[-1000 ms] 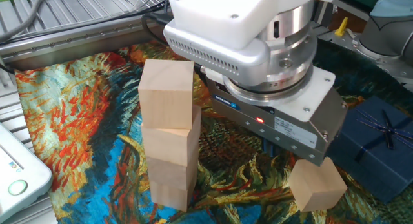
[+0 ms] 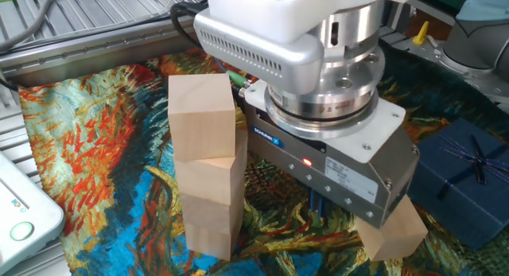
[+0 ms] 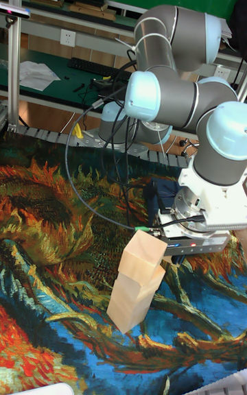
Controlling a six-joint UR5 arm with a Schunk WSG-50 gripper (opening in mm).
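A tower of several pale wooden blocks (image 2: 208,174) stands on the painted cloth. Its top block (image 2: 201,121) sits offset to the left of the ones below, and in exterior view 3 the upper block (image 3: 143,251) looks skewed too. Close to the right of the tower is my gripper (image 2: 316,206), its body beside the top block; whether they touch I cannot tell. Only bits of dark fingers show under the body, so their opening is unclear. A single loose block (image 2: 392,232) lies at the right, partly covered by the gripper body.
A dark blue gift box (image 2: 469,176) with a ribbon sits right of the gripper. At the left edge is a white device (image 2: 24,216) with a green button. A black cable (image 3: 71,175) loops beside the arm. Left of the tower, the cloth (image 2: 87,157) is clear.
My gripper has moved left and lower in exterior view 2. The tower's top block has shifted slightly left, while the lower blocks and loose block have stayed put.
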